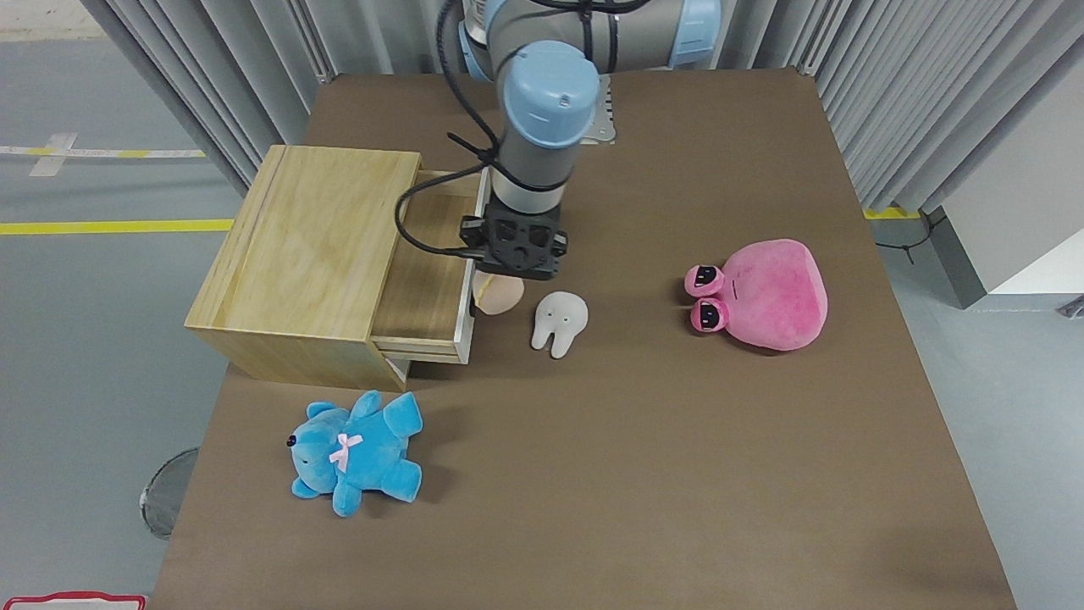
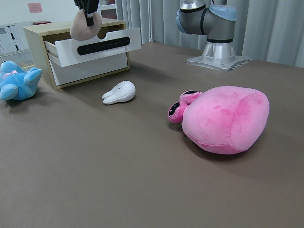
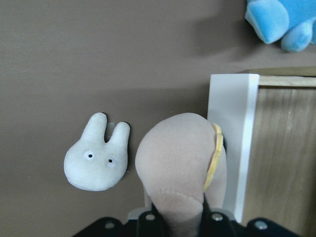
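Note:
My gripper (image 2: 89,15) is shut on a beige plush toy (image 2: 80,27), held up at the front of the open drawer (image 2: 66,52), just over its white front panel. In the wrist view the toy (image 3: 175,163) fills the fingers, beside the panel (image 3: 229,128); a yellow strip runs along it. The drawer's wooden interior (image 1: 427,285) looks empty where visible; part of it is hidden by the arm.
A white rabbit plush (image 1: 559,320) lies beside the cabinet (image 1: 295,234). A blue bear (image 1: 361,457) lies in front of it, and a pink plush (image 1: 772,295) at the right. The table's near middle is clear.

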